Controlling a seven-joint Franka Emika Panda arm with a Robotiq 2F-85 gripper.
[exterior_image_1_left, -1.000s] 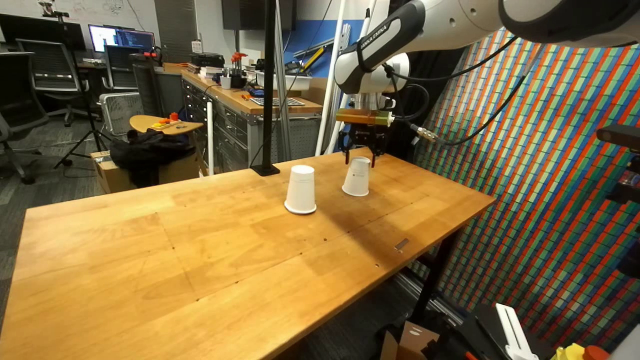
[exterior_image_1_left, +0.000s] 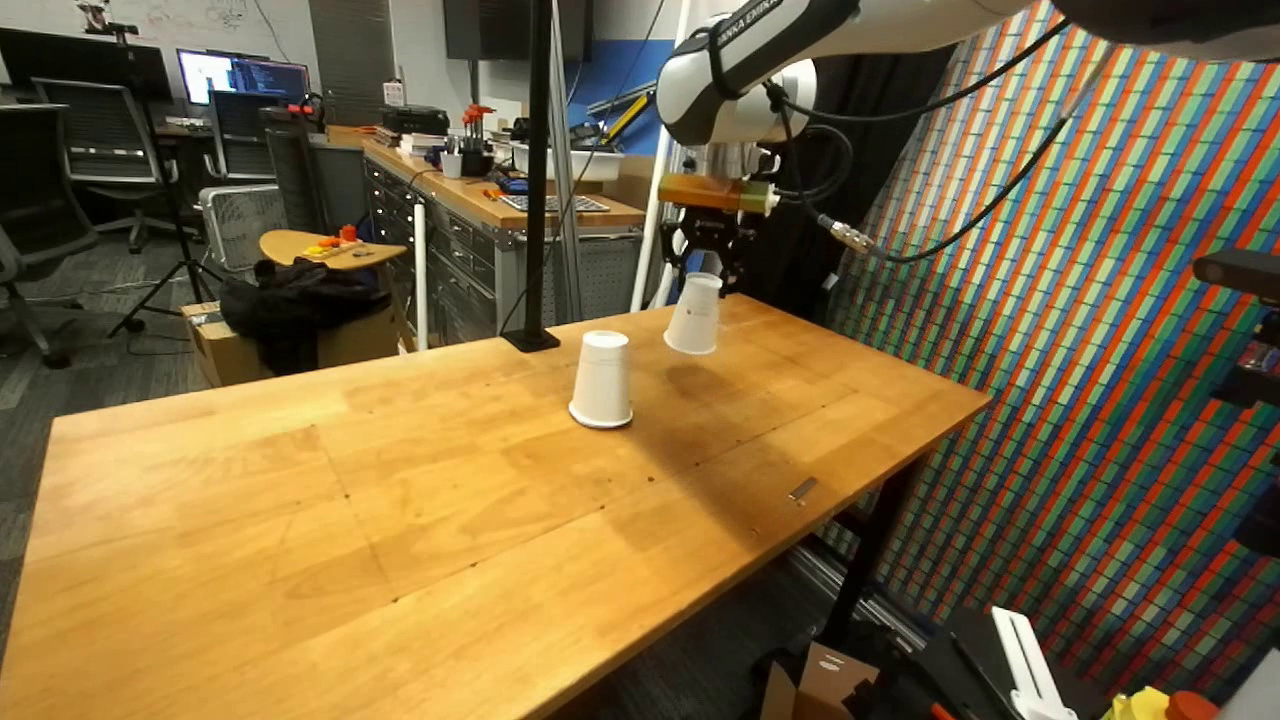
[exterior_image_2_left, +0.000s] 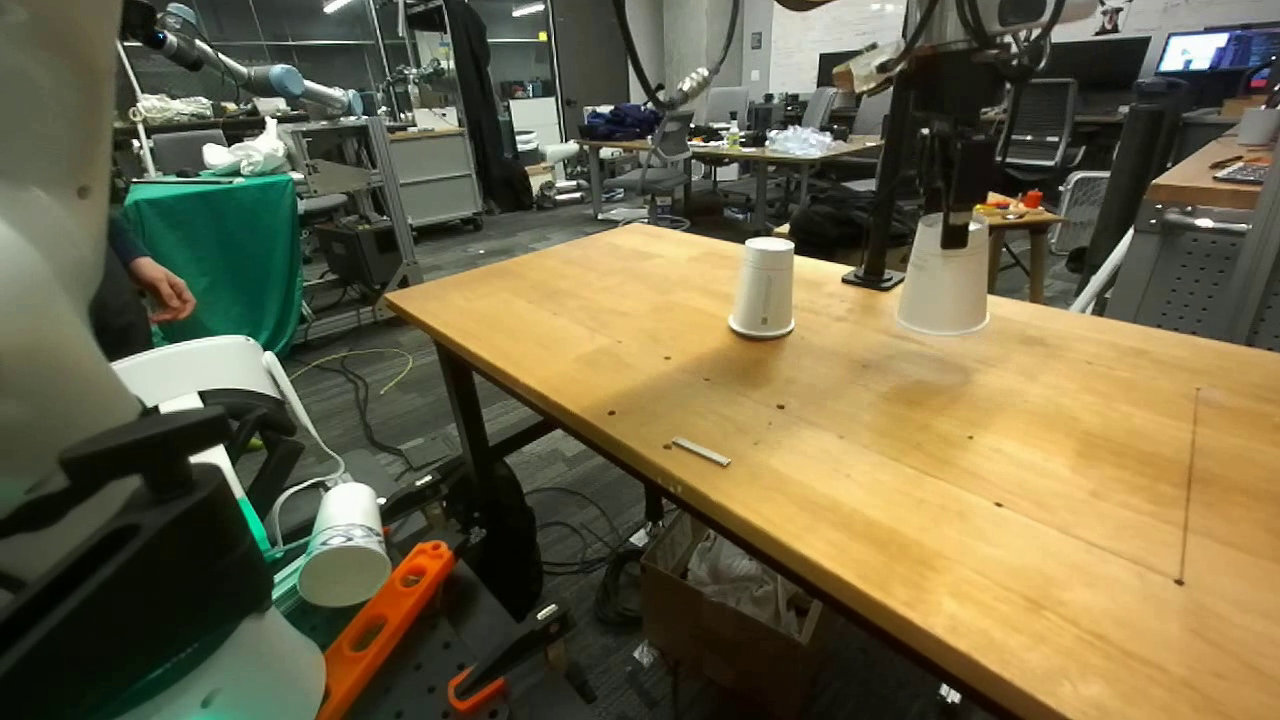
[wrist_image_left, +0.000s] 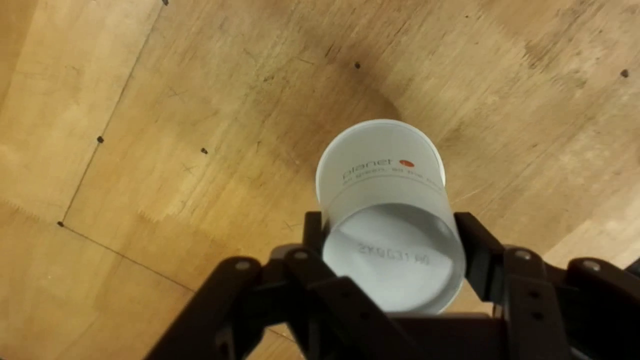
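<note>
A white paper cup (exterior_image_1_left: 693, 318) hangs upside down above the table, slightly tilted, with my gripper (exterior_image_1_left: 705, 266) shut on its narrow base end. Seen from the wrist, the dark fingers (wrist_image_left: 478, 252) press on both sides of this cup (wrist_image_left: 390, 192), whose base faces the camera and whose printed side shows. Its wide rim points down, clear of the wood. A second white cup (exterior_image_1_left: 602, 382) stands upside down on the table, apart from the held one; in exterior view 2 this standing cup (exterior_image_2_left: 765, 288) is left of the held cup (exterior_image_2_left: 944, 282).
Most of the wooden table (exterior_image_1_left: 360, 504) is bare. A black post (exterior_image_1_left: 533, 276) rises at its back edge near the standing cup. A small metal strip (exterior_image_2_left: 699, 451) lies near one edge.
My gripper has risen and shifted a little left in exterior view 1. The cup beneath it, on the table before, is now lifted off the surface. The other cup has stayed put.
</note>
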